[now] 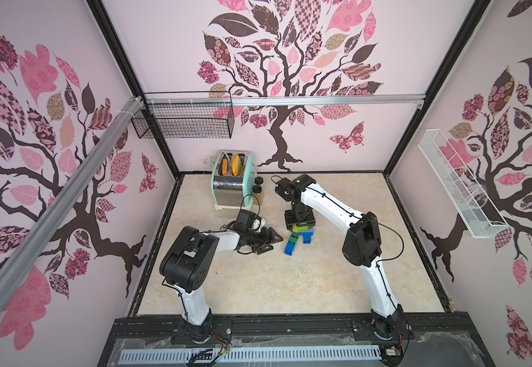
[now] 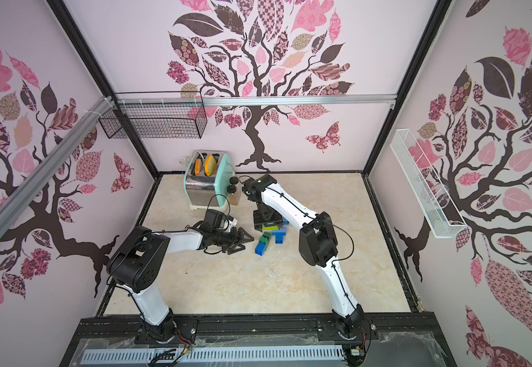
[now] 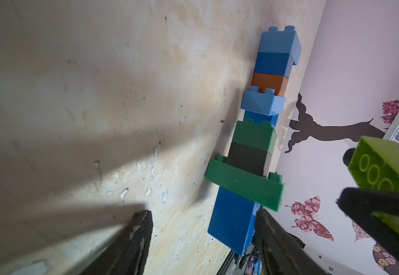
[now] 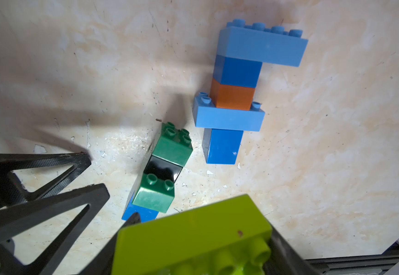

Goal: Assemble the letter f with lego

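The finished-looking f-shaped stack of light blue, blue and orange bricks lies flat on the table. Beside it a second stack, with green, black, green and blue bricks, lies at a slant. Its blue end brick points toward the front left in the top views. A lime green brick is held by my right gripper, shut on it; in the left wrist view the lime brick shows apart from the slanted stack. My left gripper stands open left of that stack, with nothing visibly gripped.
A toaster stands at the back left, jars beside it. The wire basket hangs above on the left, a white rack on the right wall. Bare table lies in front.
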